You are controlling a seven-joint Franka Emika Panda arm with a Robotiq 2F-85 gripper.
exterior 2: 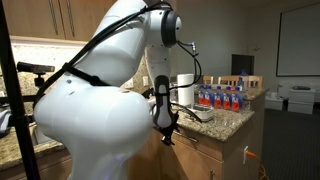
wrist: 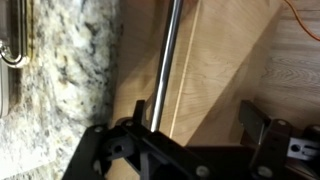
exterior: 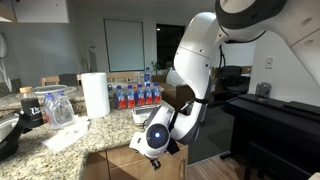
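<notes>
My gripper stands open beside the front of the wooden cabinet under the granite counter. In the wrist view a long metal bar handle [wrist: 168, 65] runs along the wood front [wrist: 205, 70], and its lower end passes into the space between my two dark fingers. Whether a finger touches the bar cannot be told. The granite countertop [wrist: 80, 65] lies to the left of the bar. From the first exterior view, the gripper [exterior: 154, 161] hangs low at the cabinet front, its tips partly lost against the wood.
On the counter [exterior: 60, 160] stand a paper towel roll [exterior: 96, 95], a dark bottle [exterior: 31, 106] and several blue-labelled water bottles [exterior: 139, 97]. A dish rack [exterior 2: 185, 110] is close behind the arm. An orange cable [wrist: 302, 20] trails over the floor.
</notes>
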